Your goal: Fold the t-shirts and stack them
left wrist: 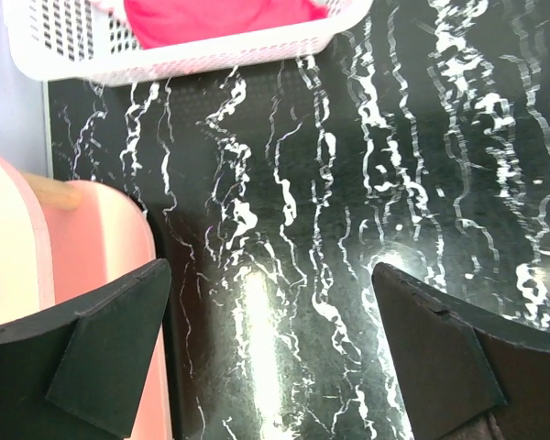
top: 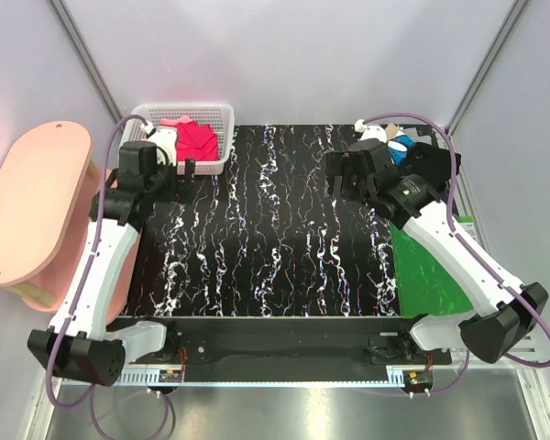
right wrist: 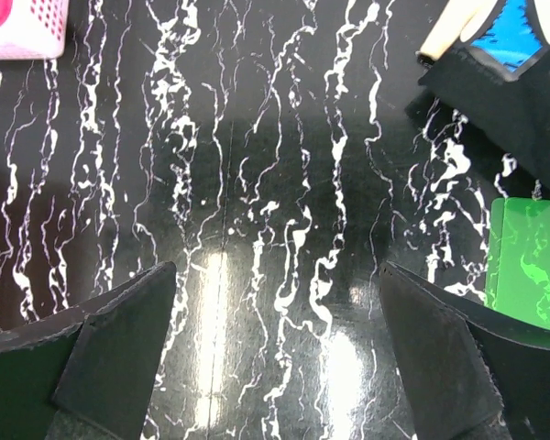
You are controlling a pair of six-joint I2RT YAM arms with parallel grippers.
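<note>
Red and pink cloth (top: 196,139), presumably the t-shirts, lies heaped in a white perforated basket (top: 221,156) at the back left; its lower part shows at the top of the left wrist view. My left gripper hangs open over the bare table in front of the basket, nothing between its fingers. My right gripper is also open and empty, above the dark marbled table (right wrist: 257,147) toward the right side.
A pink rounded shelf unit (top: 37,202) lines the left edge. At the back right lie dark cloth (right wrist: 495,110) and blue and tan items. A green board (right wrist: 530,257) lies at the right. The middle of the table is clear.
</note>
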